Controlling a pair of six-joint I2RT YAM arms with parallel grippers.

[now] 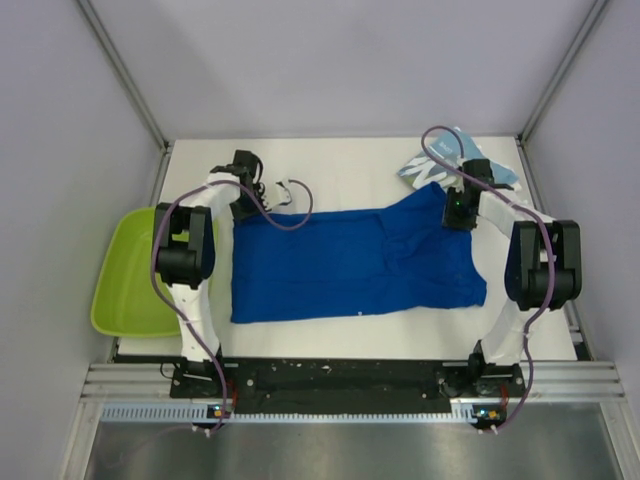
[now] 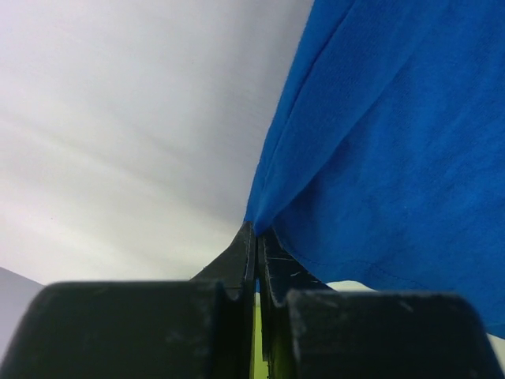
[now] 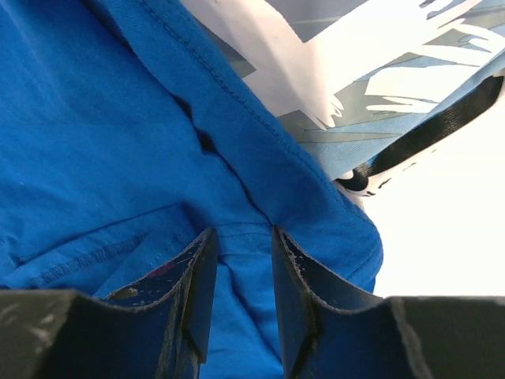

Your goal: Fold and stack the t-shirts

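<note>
A blue t-shirt [image 1: 310,265] lies spread across the table, smooth on the left and wrinkled toward the right. At its back left corner, my left gripper [image 1: 243,213] is shut; in the left wrist view the blue cloth [image 2: 304,130] runs into its closed fingertips, pinched in a fold. Over the back right part of the shirt is my right gripper [image 1: 459,226]. Its fingers [image 3: 199,304] stand apart in the right wrist view, with a seamed, rumpled stretch of the blue cloth [image 3: 237,197] beneath and beyond them, not visibly gripped.
A green bin [image 1: 125,280] stands at the left, under the left arm. Behind the right gripper lies a light blue, grey and white printed item [image 1: 485,163], close to the shirt's edge. Bare white table [image 1: 340,175] shows behind the shirt's middle.
</note>
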